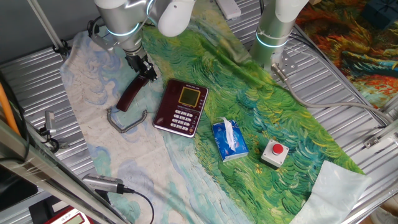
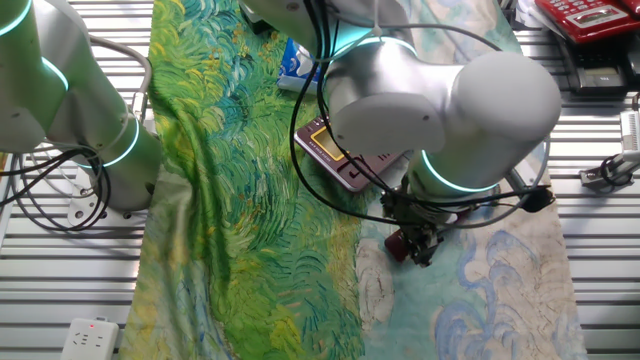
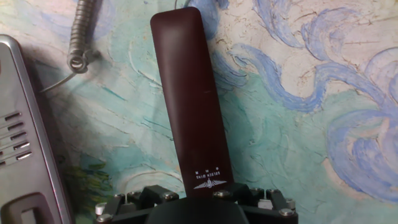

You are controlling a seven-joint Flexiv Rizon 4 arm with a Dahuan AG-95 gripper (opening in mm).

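A dark maroon telephone handset (image 1: 132,93) lies on the patterned cloth, left of its phone base (image 1: 181,107), which has a screen and keypad. In the wrist view the handset (image 3: 191,93) runs up from the bottom edge, its printed end nearest me. My gripper (image 1: 148,76) is down at the handset's far end; in the wrist view the gripper has a finger to either side of that end. Whether the fingers press on it is hidden by the gripper's own body. Seen from exterior view 2, the arm covers most of the handset (image 2: 398,246).
A coiled cord (image 1: 130,129) curls below the handset. Right of the phone base are a blue tissue pack (image 1: 229,140) and a red push button (image 1: 277,149) on a white box. The base of my own arm (image 1: 273,37) stands at the back. Open cloth lies left of the handset.
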